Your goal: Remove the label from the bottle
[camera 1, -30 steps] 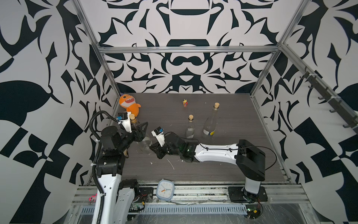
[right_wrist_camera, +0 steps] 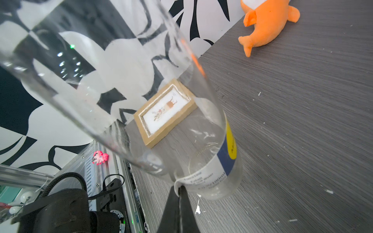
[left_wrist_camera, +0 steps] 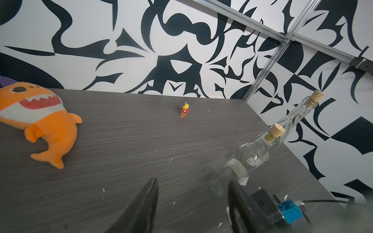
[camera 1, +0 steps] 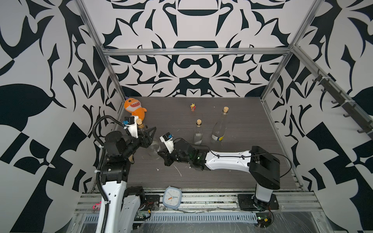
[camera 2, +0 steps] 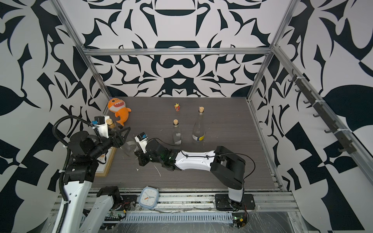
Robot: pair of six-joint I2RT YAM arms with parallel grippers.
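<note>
In the right wrist view a clear glass bottle (right_wrist_camera: 128, 128) leans at a slant. Its blue, yellow and white label (right_wrist_camera: 207, 172) wraps the lower part, and one end curls away from the glass. My right gripper is shut, its tips right at that curled end; whether the paper is pinched cannot be made out. In the top left view, the bottle's cork (camera 1: 139, 121) shows behind my left gripper (camera 1: 154, 136) and its base (camera 1: 153, 148) below. The left fingers (left_wrist_camera: 145, 202) stand apart; their contact with the bottle is hidden.
Two other corked bottles, a small one (camera 1: 198, 134) and a tall one (camera 1: 220, 130), stand to the right. An orange shark toy (camera 1: 135, 108) sits at the back left, a tiny figurine (camera 1: 193, 106) farther back. A clock (camera 1: 172, 197) lies near the front edge.
Both grippers and the leaning bottle have shifted slightly to the right. The standing bottles and toys have not moved.
</note>
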